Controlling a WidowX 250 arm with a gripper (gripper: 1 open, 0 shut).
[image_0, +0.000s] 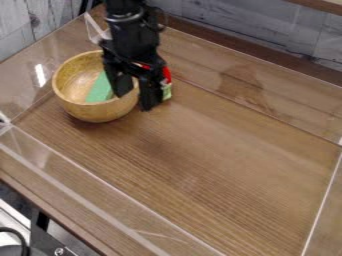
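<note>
My black gripper (135, 85) hangs above the right side of a tan oval bowl (94, 112), its arm reaching down from the top. A green item (99, 88) lies inside the bowl. Just right of the bowl, partly hidden behind the gripper, sits an object with a red top (166, 75) and a pale green-white body (163, 92). The fingers are blurred, and whether anything is between them is unclear, though they appear apart.
The wooden tabletop (227, 170) is clear across the right and front. Grey walls edge the back left, and a black cable (11, 240) shows at the lower left corner.
</note>
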